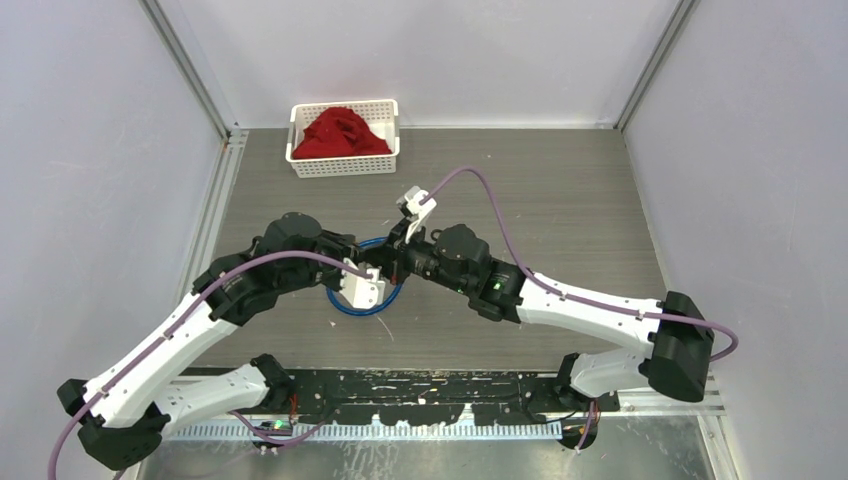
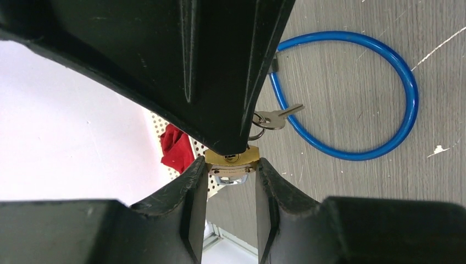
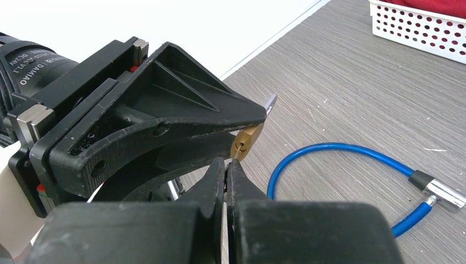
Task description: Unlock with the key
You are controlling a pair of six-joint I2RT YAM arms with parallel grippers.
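A small brass padlock is clamped between the fingertips of my left gripper, its keyhole face turned to my right gripper. In the right wrist view the padlock is tilted, with its keyhole visible. My right gripper is shut on a key, whose thin edge points up to the keyhole. How deep the key sits cannot be seen. A second key hangs on a ring beside the right fingers. From above, both grippers meet, hiding lock and keys.
Below the grippers a blue cable loop lies on the grey table, its metal connector at one end. Towards the back stands a white basket holding red cloth. Table room is free to the right.
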